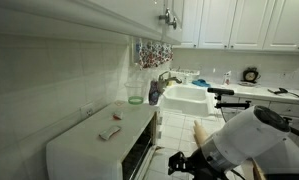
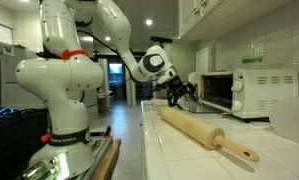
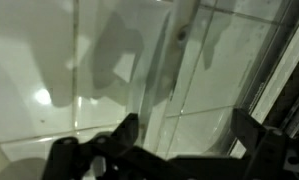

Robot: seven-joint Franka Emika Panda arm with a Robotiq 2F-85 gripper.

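Note:
My gripper (image 1: 193, 163) hangs in front of the white toaster oven (image 1: 79, 148), over the tiled counter. In the wrist view the two dark fingers of the gripper stand well apart with nothing held between them. A blurred greyish strip (image 3: 171, 65) runs down the picture beyond the fingers; I cannot tell what it is. A wooden rolling pin (image 2: 196, 130) lies on the counter in the second exterior view, with the gripper (image 2: 173, 92) above and beyond its far end.
On the oven top lies a small object (image 1: 110, 132). At the far end of the oven top is a clear container with a green bottom, and past the oven are a dark container (image 1: 154, 92) and a white sink (image 1: 186, 98). Cabinets (image 1: 89, 15) overhang the oven. Bare tiles (image 2: 179, 160) lie beside the rolling pin.

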